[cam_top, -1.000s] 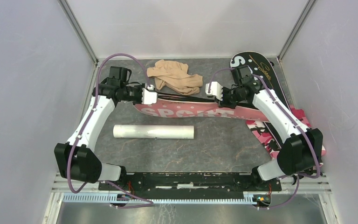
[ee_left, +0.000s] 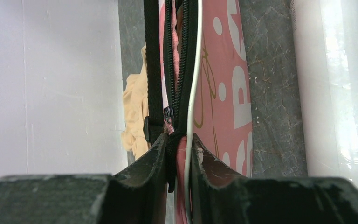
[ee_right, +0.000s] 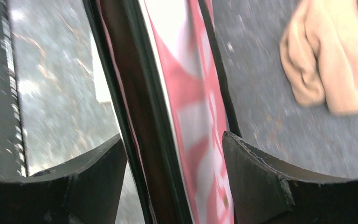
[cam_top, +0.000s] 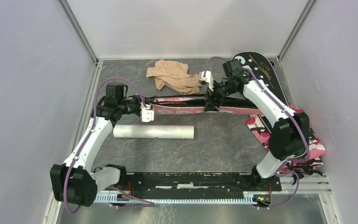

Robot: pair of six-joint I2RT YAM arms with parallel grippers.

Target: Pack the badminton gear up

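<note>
A long pink racket bag (cam_top: 177, 109) with black zipped edges and white lettering lies across the upper middle, its top opening showing. My left gripper (cam_top: 144, 106) is shut on the bag's left end, gripping zip tape and pink fabric (ee_left: 219, 88). My right gripper (cam_top: 210, 100) is open over the opening, the bag's edges (ee_right: 154, 93) running between its spread fingers; this wrist view is blurred. A white shuttlecock tube (cam_top: 154, 131) lies in front of the bag. A tan cloth (cam_top: 172, 74) lies behind it.
A black racket cover (cam_top: 256, 70) and pink camouflage gear (cam_top: 310, 144) lie at the right, partly under my right arm. Bare grey floor is clear at the front middle. White walls bound the left, back and right.
My left gripper has moved down toward the front with the bag's end. My right gripper has shifted left and upward. The bag's opening now shows wider, its lettering less visible from above.
</note>
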